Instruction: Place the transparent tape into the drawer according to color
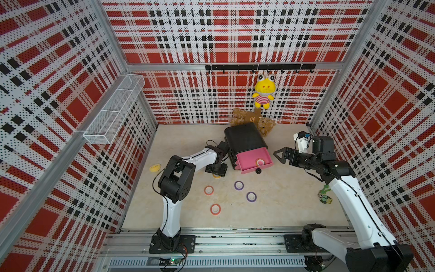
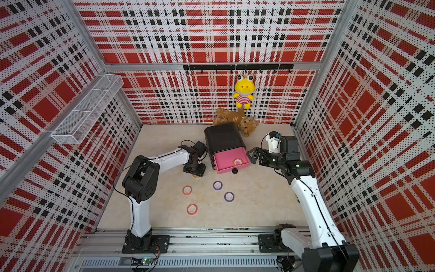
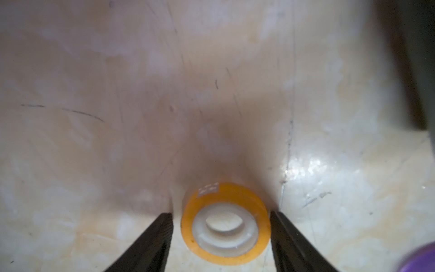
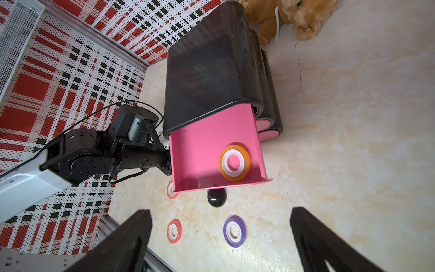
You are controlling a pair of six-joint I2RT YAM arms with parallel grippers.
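An orange tape roll (image 3: 264, 229) lies between the fingers of my left gripper in the left wrist view. A narrow gap shows at the roll's left side, while the right finger is at or almost against its edge. The gripper is part open, low over the table. The pink drawer (image 4: 194, 154) is pulled out of the black cabinet (image 4: 206, 72) and has another orange roll (image 4: 245, 168) lying flat inside. My right gripper stands wide open and empty, to the right of the drawer in the top views.
Two purple rolls (image 1: 238, 185) and two red rolls (image 1: 215, 209) lie on the table in front. The drawer's black knob (image 4: 217, 197) sticks out forward. A teddy bear lies behind the cabinet. The table's right side is mostly free.
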